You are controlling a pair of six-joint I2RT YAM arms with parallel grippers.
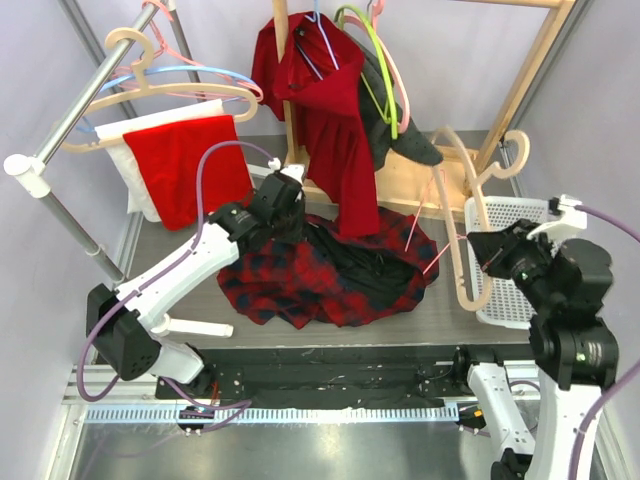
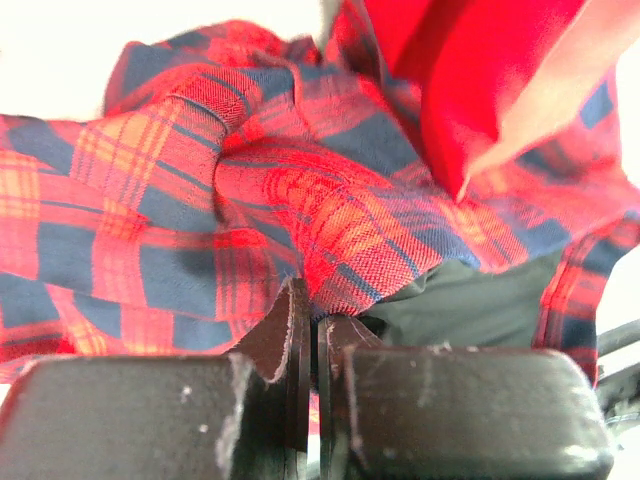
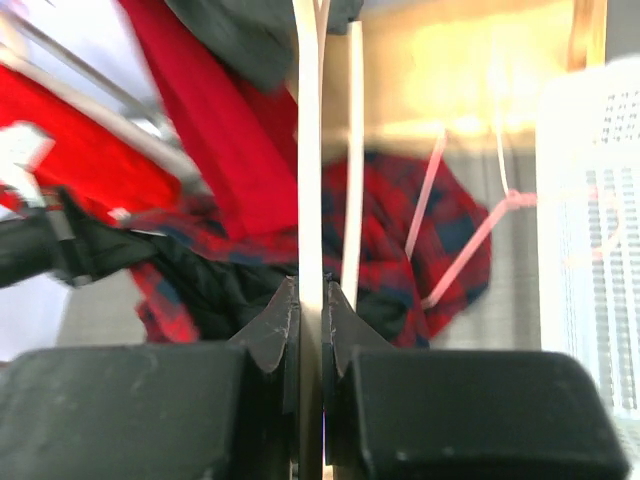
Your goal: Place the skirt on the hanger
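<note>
A red-and-navy plaid skirt with black lining (image 1: 260,290) lies crumpled on the floor in the middle. My left gripper (image 1: 298,220) is over its upper part; in the left wrist view its fingers (image 2: 282,335) are shut on the plaid cloth. My right gripper (image 1: 485,250) is shut on a beige hanger (image 1: 460,280), held in the air to the right of the skirt; in the right wrist view the hanger runs straight up from between the fingers.
A white basket (image 1: 505,310) stands at the right, with a pink hanger lying mostly between it and the skirt. A hanging red garment reaches down to the skirt, and a dark one ends above it. A rail at the left (image 1: 60,130) carries hangers with red and white cloths.
</note>
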